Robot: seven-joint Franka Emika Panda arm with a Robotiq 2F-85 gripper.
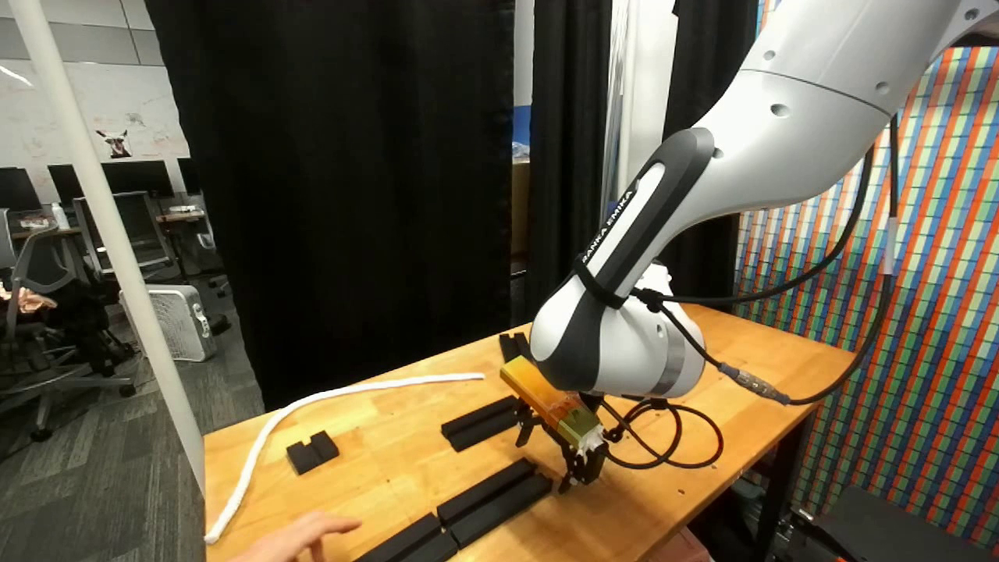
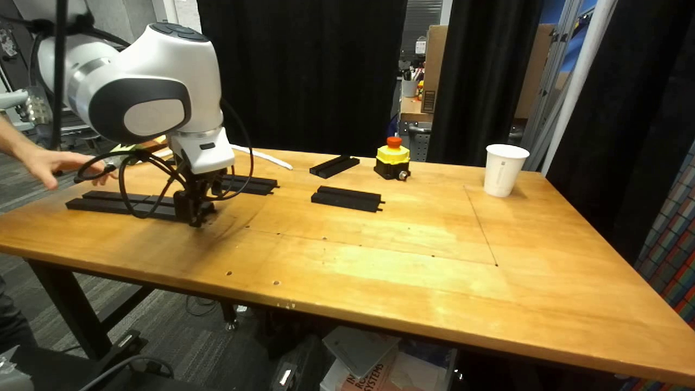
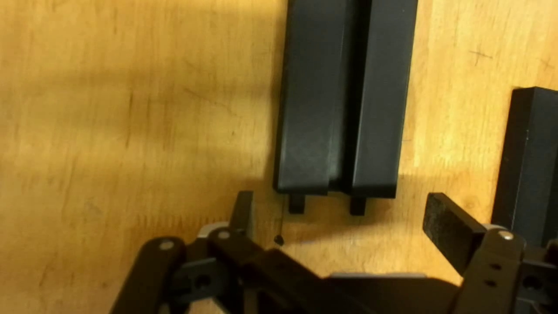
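Note:
Just past one end of a black grooved track piece (image 3: 311,104), my gripper stands open in the wrist view. Two short pegs (image 3: 296,204) stick out of that end into the space between the fingers, which do not touch the piece. In exterior view 1 the gripper is low over the table, near the right end of two track pieces (image 1: 496,506) lying end to end. Another black track piece (image 1: 479,421) lies farther back, roughly parallel to them. More track pieces (image 2: 348,199) rest toward the table's middle in exterior view 2.
A person's hand (image 1: 300,538) reaches over the table's near left. A small black piece (image 1: 311,451) and a white rope (image 1: 309,401) lie on the left. An emergency-stop button (image 2: 392,158) and a paper cup (image 2: 505,170) stand at the back. The table's right half is largely clear.

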